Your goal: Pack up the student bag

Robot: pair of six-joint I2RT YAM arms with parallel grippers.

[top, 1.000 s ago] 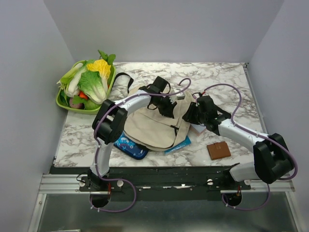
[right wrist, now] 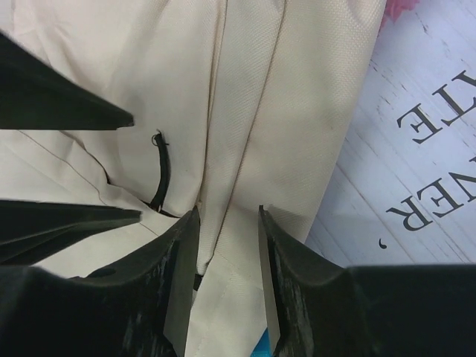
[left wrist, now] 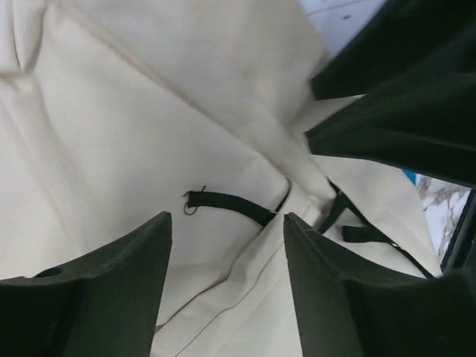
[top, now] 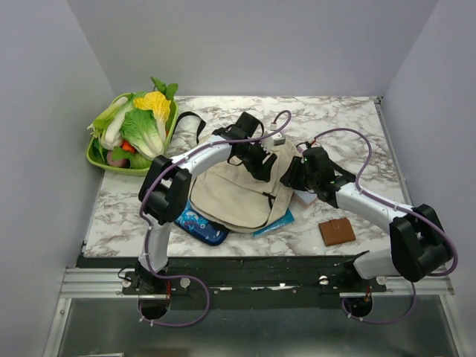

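Observation:
The cream canvas bag lies flat in mid-table, its black zipper pull showing. My left gripper hovers over its upper middle, open, with fabric below the fingertips. My right gripper is at the bag's right edge, its fingertips apart over the fabric, close to a seam. A blue patterned pouch lies partly by the bag's lower left, a blue flat item under its lower right edge, and a pale lettered item to its right, partly hidden.
A green basket of vegetables stands at the back left. A brown wallet lies at the front right. The marble table is clear at the back right and along the left front.
The left arm and gripper have shifted slightly over the bag. The right arm shows no visible movement.

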